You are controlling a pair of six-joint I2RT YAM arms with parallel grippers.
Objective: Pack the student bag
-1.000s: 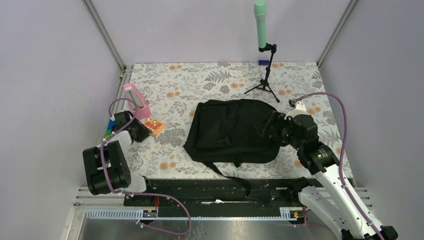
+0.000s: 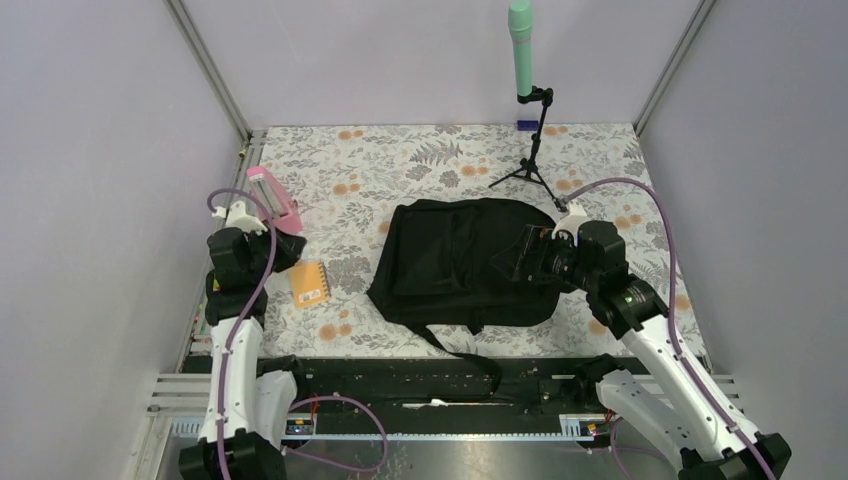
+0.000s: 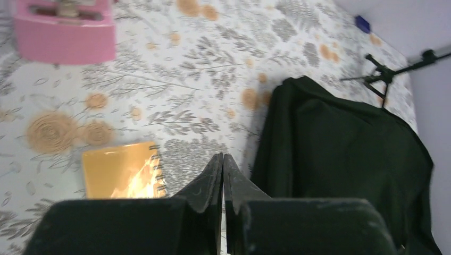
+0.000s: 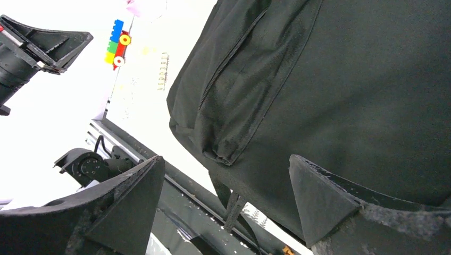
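A black bag (image 2: 460, 270) lies flat at the table's middle, its zipped pocket (image 4: 234, 85) visible in the right wrist view. A pink case (image 3: 64, 40) is at the left edge, with an orange spiral notebook (image 2: 309, 284) below it. My left gripper is raised above the notebook's side, its fingertips together; what lies between them, if anything, is hidden. My right gripper hangs open over the bag's right part. Colourful toy pieces (image 4: 118, 45) lie beside the notebook, largely hidden by the left arm in the top view.
A black tripod (image 2: 530, 165) with a mint cylinder stands at the back right, near a small blue block (image 2: 525, 125). The table (image 2: 370, 160) is clear at the back middle. A bag strap hangs over the front edge.
My left arm has risen and shifted from low over the notebook, which now shows lower in the top view and plainer orange. The right arm has moved slightly.
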